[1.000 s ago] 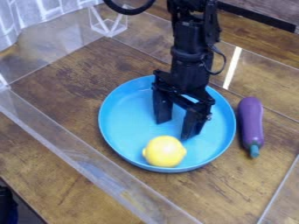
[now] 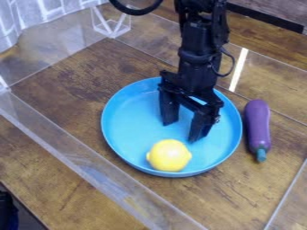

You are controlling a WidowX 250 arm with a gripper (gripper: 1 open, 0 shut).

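Observation:
My black gripper (image 2: 189, 113) is lowered over a light blue round plate (image 2: 129, 124), its dark fingers spread open near the plate's middle and right half. A yellow lemon-like toy (image 2: 168, 154) lies on the front of the plate, below and apart from the fingers. Nothing sits beneath the dark gripper but the plate.
A purple eggplant toy (image 2: 257, 126) with a teal tip lies just right of the plate. The wooden table (image 2: 84, 63) is clear at the upper left. Transparent walls edge the left and lower-left side.

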